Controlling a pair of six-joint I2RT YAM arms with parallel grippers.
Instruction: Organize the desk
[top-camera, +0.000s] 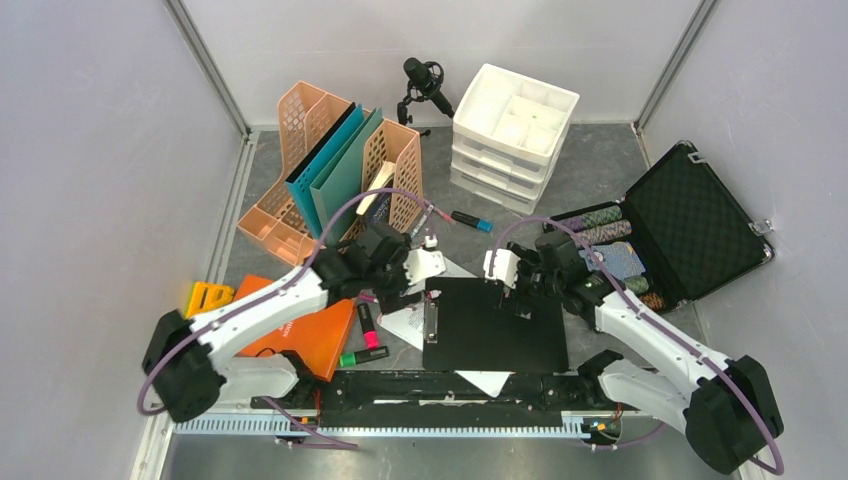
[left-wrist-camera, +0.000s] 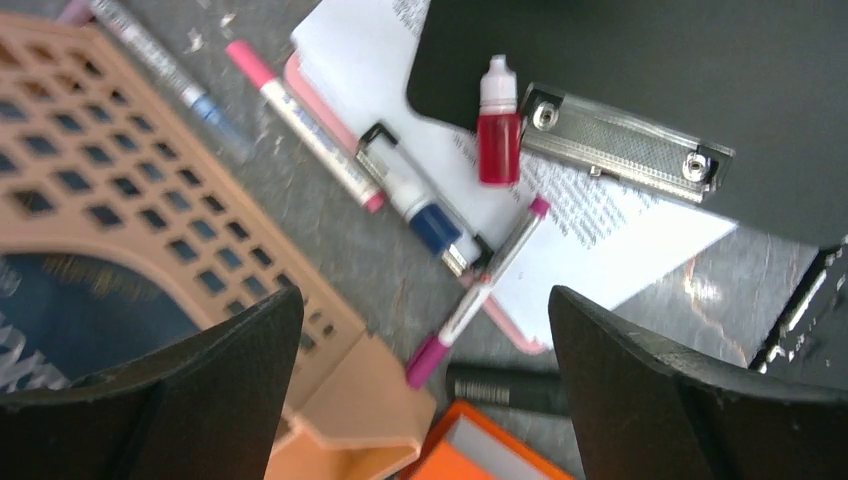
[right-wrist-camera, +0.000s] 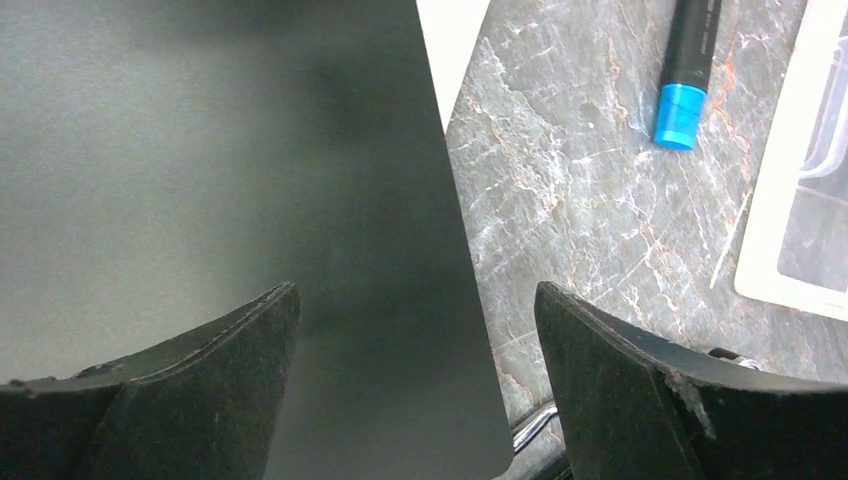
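Note:
My left gripper is open above the papers, with nothing between its fingers. Below it in the left wrist view lie a small red bottle (left-wrist-camera: 499, 135), a navy-and-white bottle (left-wrist-camera: 430, 222), a pink marker (left-wrist-camera: 308, 135) and a purple-capped pen (left-wrist-camera: 478, 300). The bottle and pens rest on or beside white paper (left-wrist-camera: 590, 225). The black clipboard (top-camera: 497, 335) lies flat at the front middle, its metal clip (left-wrist-camera: 620, 145) toward the left. Over its right part my right gripper stands open and empty. A blue-capped black marker (right-wrist-camera: 685, 85) lies beyond the clipboard.
A peach organizer (top-camera: 405, 155) holding folders stands back left; white drawers (top-camera: 505, 130) stand at the back. The open black case (top-camera: 700, 225) is at right. An orange box (top-camera: 310, 340), dark markers (top-camera: 365, 357) and a yellow item (top-camera: 208, 298) lie front left.

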